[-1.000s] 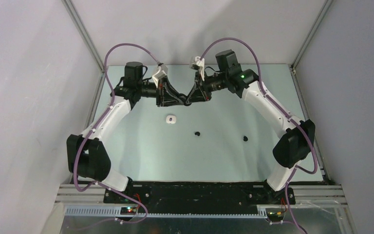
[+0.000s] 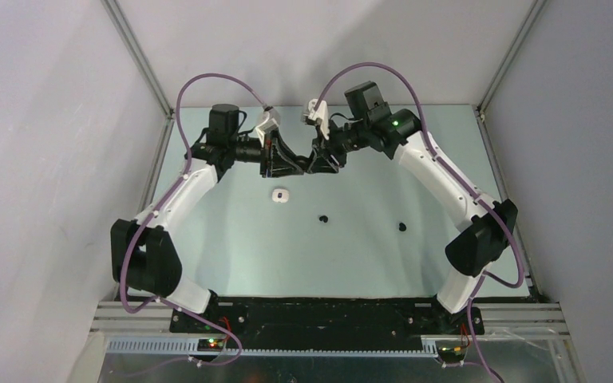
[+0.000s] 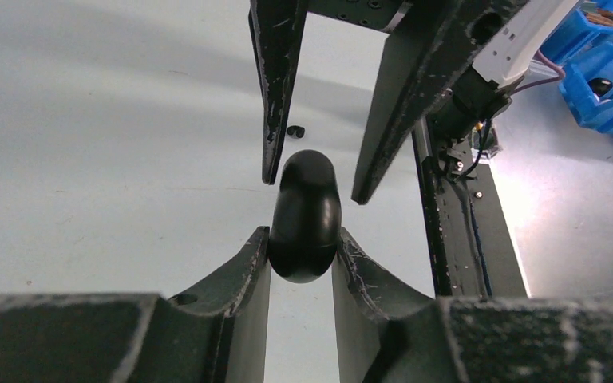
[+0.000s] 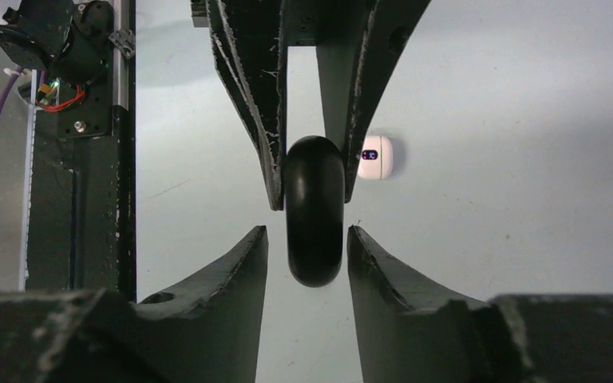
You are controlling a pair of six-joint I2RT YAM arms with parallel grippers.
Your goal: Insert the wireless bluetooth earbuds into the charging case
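Note:
A glossy black oblong case (image 3: 303, 215) (image 4: 314, 211) is held in the air between both grippers at the centre of the top view. My left gripper is shut on it. My right gripper is part open around it, its fingertips slightly apart from the case in the right wrist view. A small white case with a lit display (image 2: 280, 195) (image 4: 375, 157) lies on the mat below. Two small black earbuds (image 2: 323, 219) (image 2: 401, 227) lie apart on the mat, to the centre and the right.
The pale mat (image 2: 351, 263) is otherwise clear. White walls stand at the back and sides. A dark rail (image 2: 327, 319) runs along the front edge.
Both grippers and the held black case have shifted slightly in the top view, the right wrist moving a little left and turning. The things on the mat are unmoved.

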